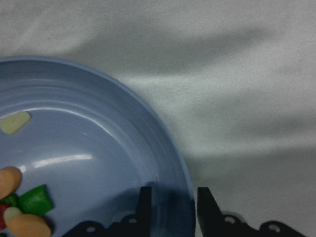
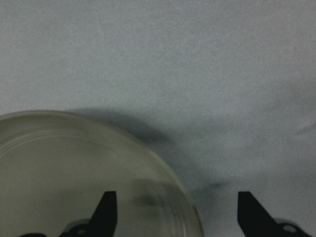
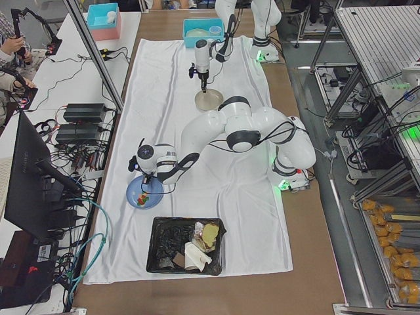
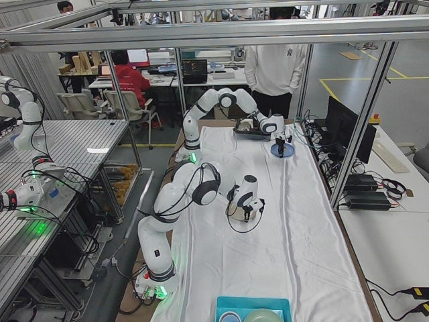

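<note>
A blue plate (image 3: 136,193) holding small green, orange, red and pale food pieces (image 1: 35,200) lies on the white cloth. My left gripper is down at its rim, one finger inside and one outside, open with the rim between them. Farther along the cloth lies a beige plate (image 3: 209,102), also seen in the right wrist view (image 2: 59,163). My right gripper is open over that plate's edge, one finger above the plate and the other over the cloth.
A black lined bin (image 3: 161,243) with wrappers and scraps sits at one end. A teal tub (image 4: 252,302) with dishes is at the other. The cloth between is mostly clear. A monitor (image 3: 26,177) and cables stand beside the table.
</note>
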